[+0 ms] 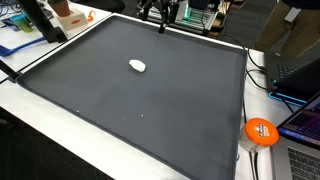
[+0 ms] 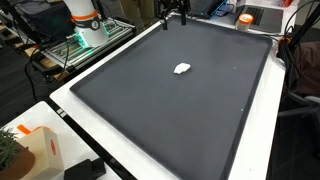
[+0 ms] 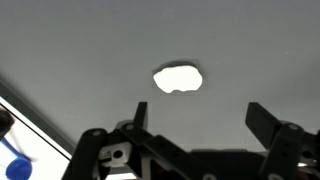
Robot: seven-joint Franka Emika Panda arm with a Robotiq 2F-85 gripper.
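A small white object [image 1: 137,65] lies flat on the dark grey board; what it is cannot be made out. In exterior view 2 the same white object [image 2: 182,68] rests in the board's far half. From above, the wrist view has the white object [image 3: 178,78] near the middle, ahead of the fingertips and apart from them. My gripper is open, its black fingers wide apart with nothing between. At the board's far edge the gripper [image 1: 154,22] shows dark against the background, above the surface.
Apart from the white object, the grey board [image 1: 150,110] is bare. An orange-lidded jar [image 1: 260,133] stands off its right side, near a laptop [image 1: 298,155]. A blue spoon-like item [image 3: 18,168] shows at the wrist view's lower left.
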